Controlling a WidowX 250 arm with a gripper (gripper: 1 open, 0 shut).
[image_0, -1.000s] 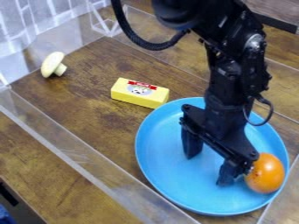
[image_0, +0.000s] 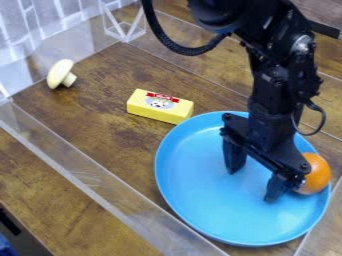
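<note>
My black gripper (image_0: 261, 165) is low over a blue plate (image_0: 201, 205), its fingers spread open. An orange round object (image_0: 315, 172) sits at the plate's right edge, beside the right finger and partly behind it; whether they touch is unclear.
A yellow box (image_0: 158, 105) with a printed label lies behind the plate on the wooden table. A white elongated object (image_0: 60, 73) is at the back left. The left part of the table (image_0: 67, 150) is mostly clear.
The gripper has shifted slightly right and back, and the orange object has moved back along the plate's right side.
</note>
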